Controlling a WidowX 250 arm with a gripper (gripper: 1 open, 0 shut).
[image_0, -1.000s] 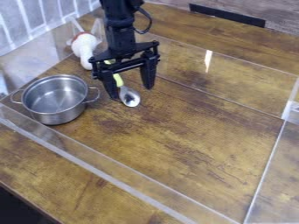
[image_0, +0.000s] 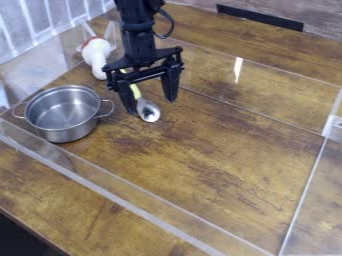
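Observation:
My black gripper (image_0: 144, 86) hangs in the upper middle of the camera view, open, just over a spoon (image_0: 150, 110) with a silver head and a pale yellow handle. The gripper partly hides the handle. A silver metal pot (image_0: 60, 112) with two side handles sits to the left of the spoon on the wooden table (image_0: 214, 180).
A white object (image_0: 96, 52), possibly a toy, lies at the upper left behind the arm. Clear barriers run along the left and right edges. The middle, right and front of the table are bare.
The gripper has shifted very slightly over the last second, staying above the spoon. The spoon and pot have not visibly moved.

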